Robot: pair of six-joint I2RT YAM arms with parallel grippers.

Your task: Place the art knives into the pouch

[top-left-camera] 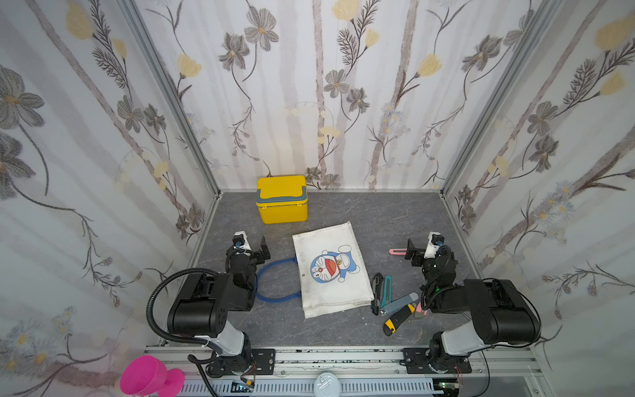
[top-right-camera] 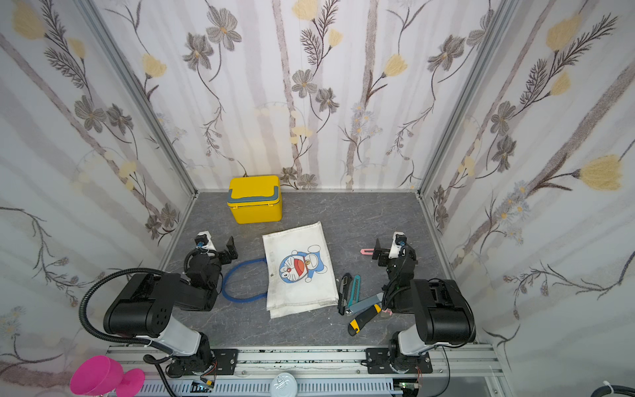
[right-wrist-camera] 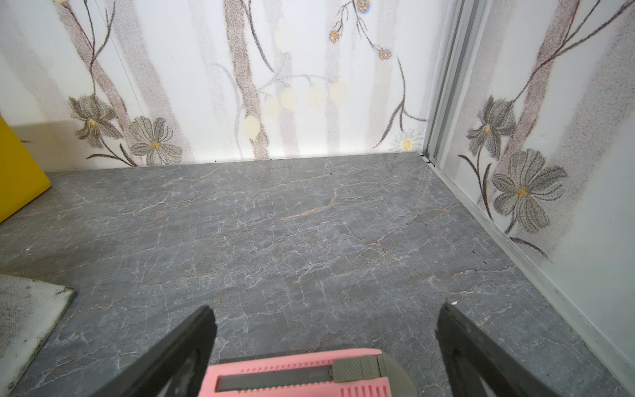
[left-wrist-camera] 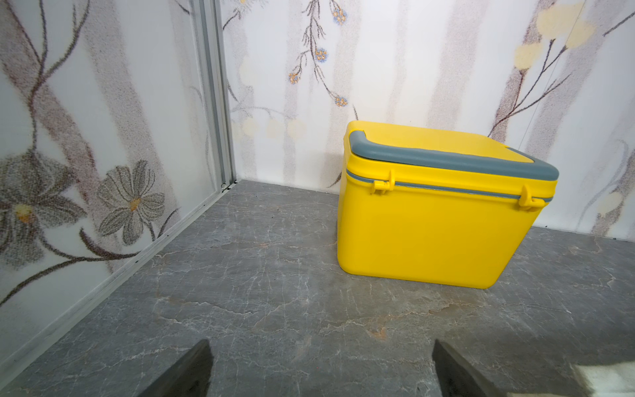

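Observation:
The white pouch [top-left-camera: 359, 291] lies flat, a cartoon cat printed on it and a blue strap [top-left-camera: 279, 299] looped out on its left. Several art knives rest to its right: a black one [top-left-camera: 377, 291], a teal one [top-left-camera: 387, 288], a grey-blue one [top-left-camera: 400, 303] and a black-and-yellow one [top-left-camera: 397, 322]. A pink art knife [right-wrist-camera: 297, 378] shows low in the right wrist view, between the open fingers of my right gripper and partly out of frame. My left gripper stands open left of the pouch, nothing between its fingers.
A yellow box [left-wrist-camera: 423, 231] with a grey handle stands at the back left, its lid closed. Bare floor stretches behind the pouch and toward the back right. A pink cup [top-left-camera: 145, 375] sits outside the front rail at left.

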